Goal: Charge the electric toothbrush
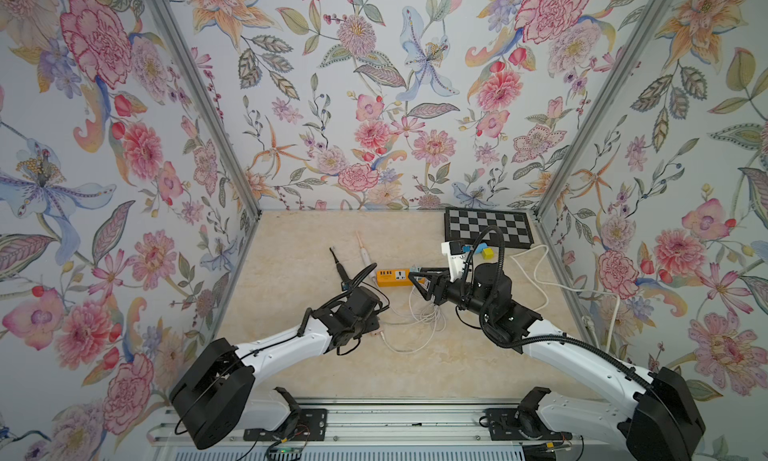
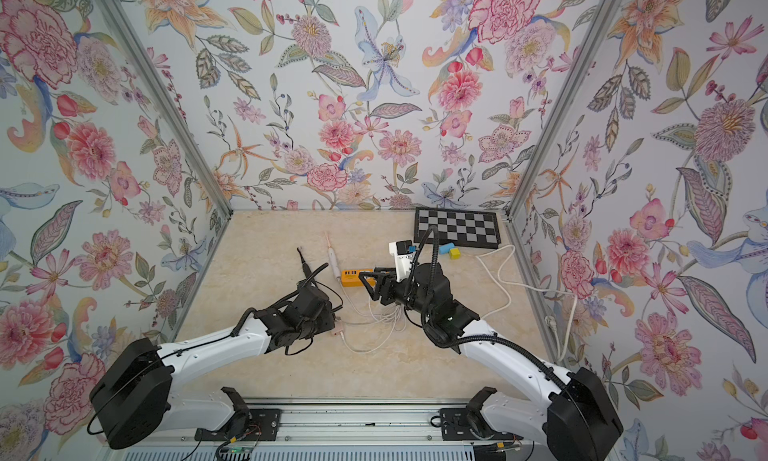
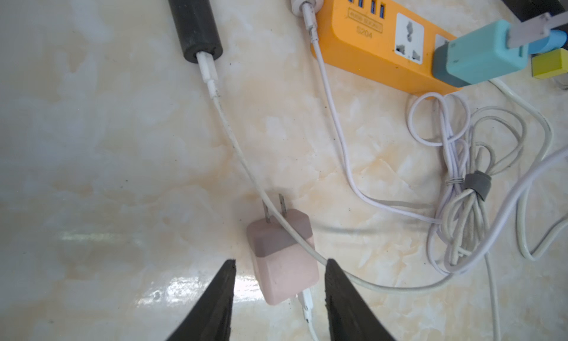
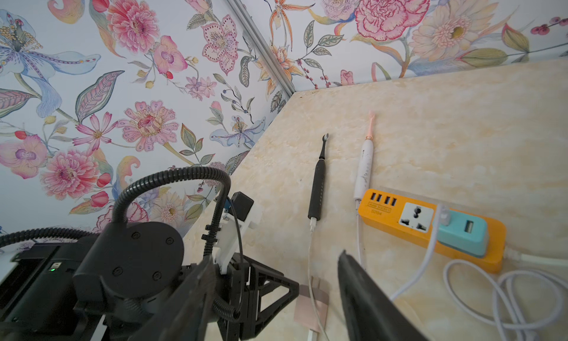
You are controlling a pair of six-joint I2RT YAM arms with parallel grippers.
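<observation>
A pink charger (image 3: 284, 273) lies on the table with prongs toward the back and a white cable across it. My left gripper is open over it, a fingertip to each side, nothing visibly held. The black toothbrush (image 4: 317, 184) and white toothbrush (image 4: 364, 169) lie behind, each with a cable at its base. The orange power strip (image 3: 364, 56) carries a teal adapter (image 3: 482, 54) with a white plug in it. My right gripper hangs open above the table near the strip, its blurred fingers empty.
White cable coils (image 3: 461, 222) lie right of the charger. A checkerboard (image 1: 486, 225), a yellow cube (image 1: 488, 253) and blue objects sit at the back right. A long white cable runs down the right side. The table's left part is clear.
</observation>
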